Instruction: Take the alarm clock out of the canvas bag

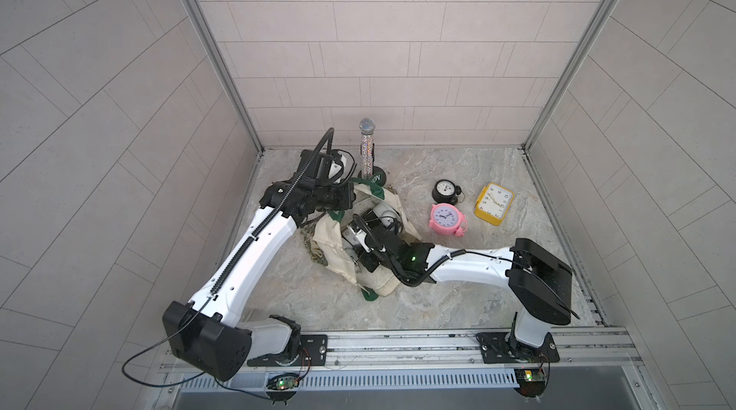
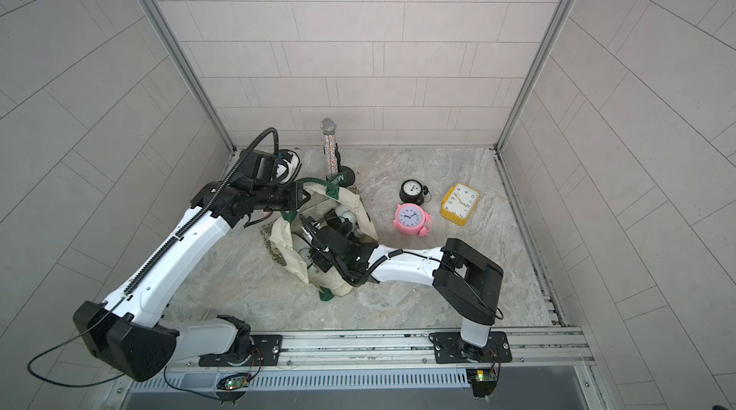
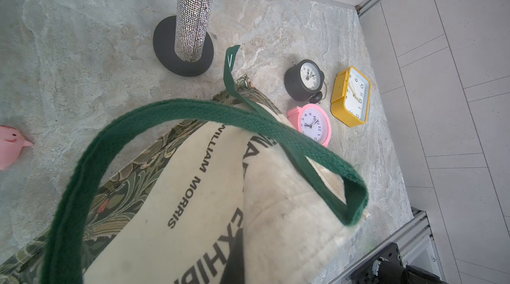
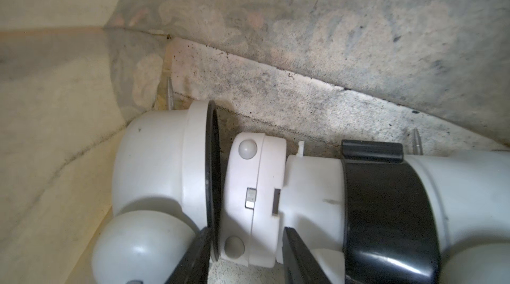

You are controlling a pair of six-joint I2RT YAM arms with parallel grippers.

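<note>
The canvas bag lies open, its cream inside showing and green handles hanging at the rim. Its rim is raised at the left, where my left gripper is shut on the canvas; the left wrist view shows cloth folded close around a dark finger. Inside the bag, in the right wrist view, a white rounded alarm clock body lies in a row between a white case with black rim and a white piece with black band. My right gripper is reaching in, fingers apart on either side of the middle body. No dial shows there.
A black clock, a pink clock and a yellow clock stand right of the bag. Behind it stands a glittering microphone. A pink toy lies left of the bag. The front right tabletop is clear.
</note>
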